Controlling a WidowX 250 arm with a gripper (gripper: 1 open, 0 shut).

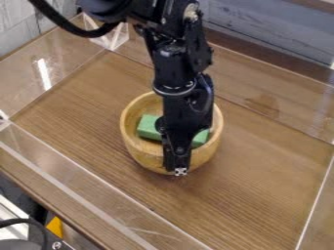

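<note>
A wooden bowl point(136, 127) sits mid-table holding a green block point(151, 130). My black gripper point(178, 161) reaches down over the front part of the bowl, its fingertips at the near wall. The gripper covers much of the bowl's middle, and whether its fingers hold the wall or anything else is hard to see.
The wooden table point(261, 186) is clear to the left and right of the bowl. A pale wall runs along the back. Cables and a small yellow item lie off the table's lower left edge.
</note>
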